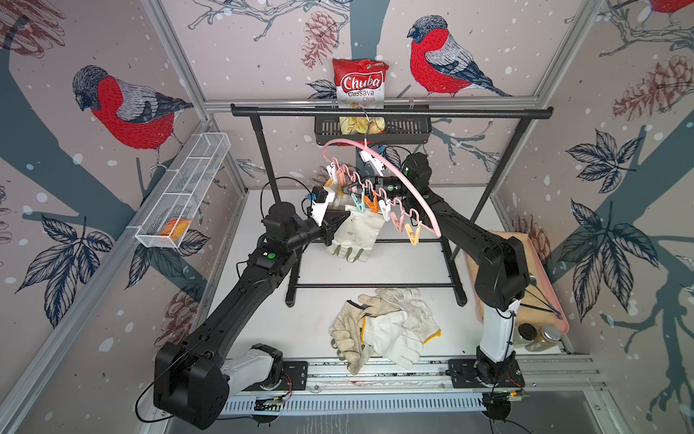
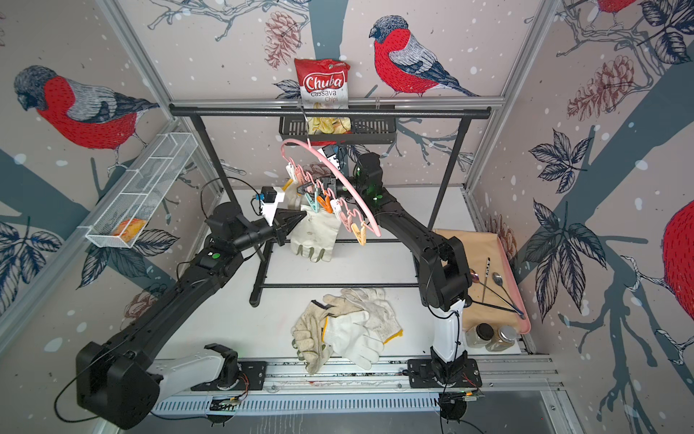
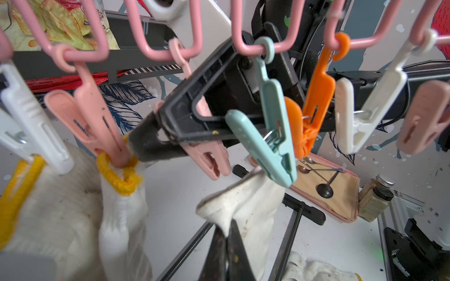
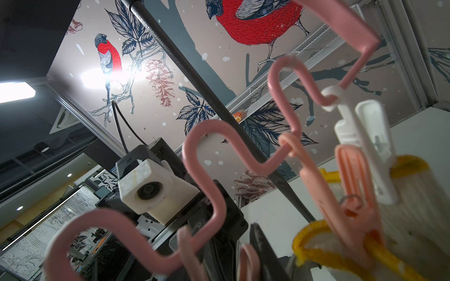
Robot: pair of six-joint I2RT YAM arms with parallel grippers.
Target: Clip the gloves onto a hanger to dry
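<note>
A pink clip hanger (image 1: 405, 177) hangs from the rail with coloured clips along it. A white clip (image 3: 42, 121) and a pink clip (image 3: 100, 117) grip yellow-edged glove fabric (image 3: 119, 224) at its left end. My left gripper is shut on the cuff edge of a whitish glove (image 1: 358, 231), which hangs down below the clips. Just above that cuff, the teal clip (image 3: 276, 140) overlaps it in view; contact is unclear. My right gripper has its fingers around another pink clip (image 3: 201, 105); whether they squeeze it is not clear.
Below the rack, several loose gloves (image 1: 386, 325) lie piled at the table's front. A tray with utensils (image 2: 473, 285) and two jars (image 2: 491, 336) are at the right. An orange clip (image 3: 311, 103) hangs close beside the teal one.
</note>
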